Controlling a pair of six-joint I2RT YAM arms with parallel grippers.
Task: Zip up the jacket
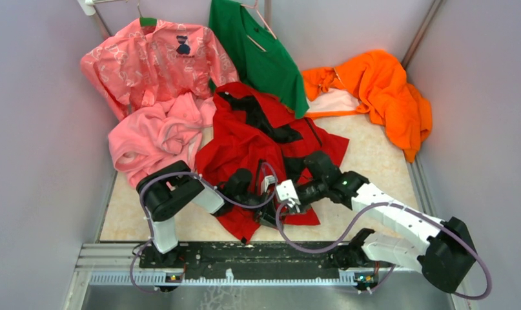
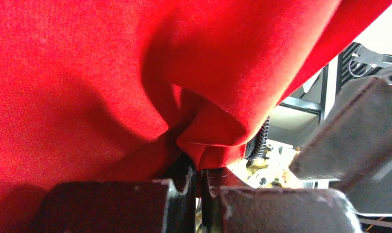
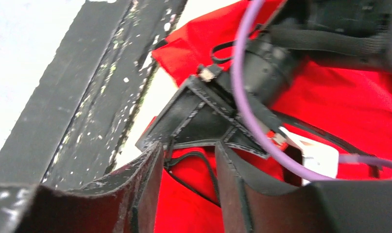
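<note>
The red jacket (image 1: 235, 148) lies crumpled on the floor, both grippers low over its lower part. My left gripper is shut at a fold of red fabric; a black zipper strip (image 2: 259, 138) shows just beside it. My right gripper is part open, above red fabric and a curved black zipper strip beside the left gripper's housing. Whether anything is between its fingers is unclear. The zipper's slider cannot be made out.
Pink clothes (image 1: 151, 139), a green top (image 1: 257, 58) and an orange garment (image 1: 390, 97) surround the jacket at the back and sides. Bare floor (image 1: 374, 168) shows at right.
</note>
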